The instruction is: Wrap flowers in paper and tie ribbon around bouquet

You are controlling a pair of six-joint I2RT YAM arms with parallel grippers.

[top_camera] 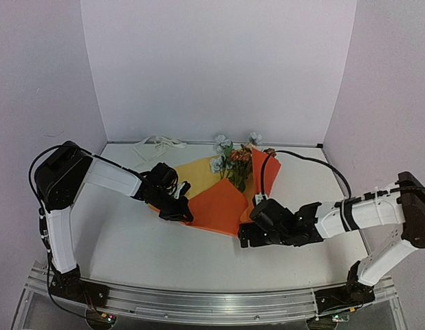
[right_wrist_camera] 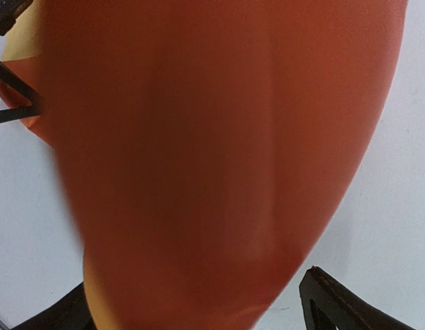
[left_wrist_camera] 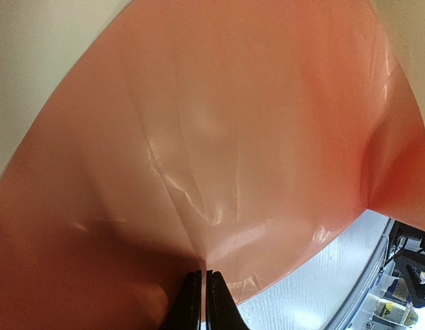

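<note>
The orange wrapping paper (top_camera: 214, 204), lined with yellow paper (top_camera: 197, 174), lies at the table's middle. The flowers (top_camera: 233, 161), white and orange-red with green leaves, rest on it towards the back; their stems are hidden. At the paper's front left edge, my left gripper is shut on the orange sheet, and creases run up from its fingertips. My right gripper is open, its fingers wide apart. Between them stands a raised orange flap (right_wrist_camera: 199, 158), which fills much of the right wrist view. In the top view this flap rises on the right of the flowers.
A white ribbon (top_camera: 159, 143) lies loose at the back left of the table (top_camera: 164, 258). The front of the table is clear. Walls close off the back and both sides.
</note>
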